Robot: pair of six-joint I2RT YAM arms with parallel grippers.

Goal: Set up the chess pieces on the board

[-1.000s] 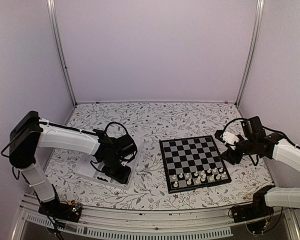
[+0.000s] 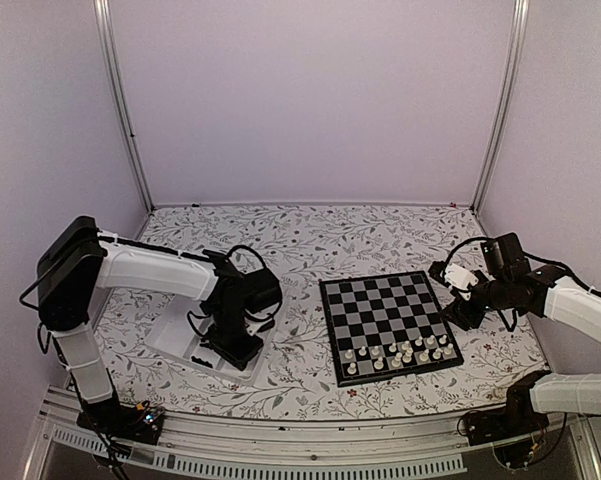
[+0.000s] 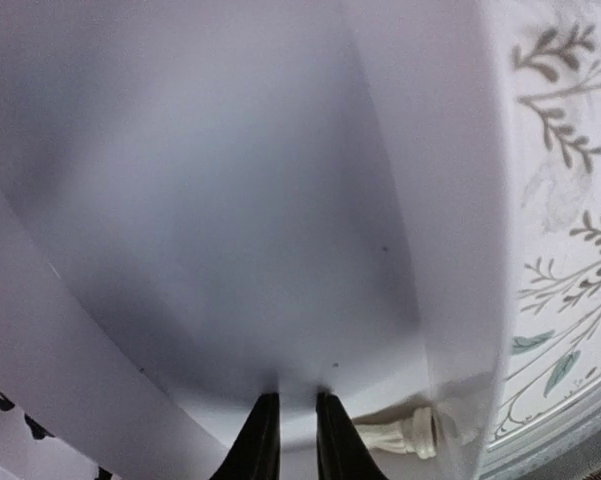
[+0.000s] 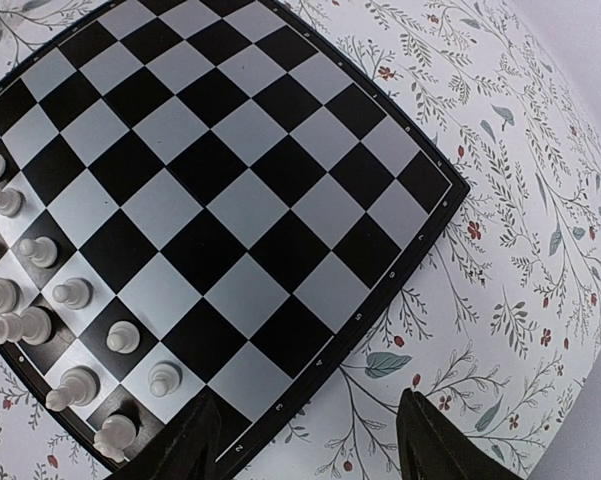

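A white chess piece lies on its side at the near end of the white tray. My left gripper is down over the tray, with a narrow gap between its fingers and nothing visible in it. The right-hand finger overlaps the piece's thin end in the left wrist view; whether they touch is unclear. Along the near rows of the chessboard stand several white pieces. Right of the board, my right gripper is open and empty above its edge.
Black pieces show in a neighbouring compartment of the tray, partly cut off. The rest of the board is bare. Patterned tabletop lies clear between tray and board, and behind both.
The left arm has shifted slightly to the right and its hand has tilted a little over the tray. The right arm and the pieces on the board have not moved.
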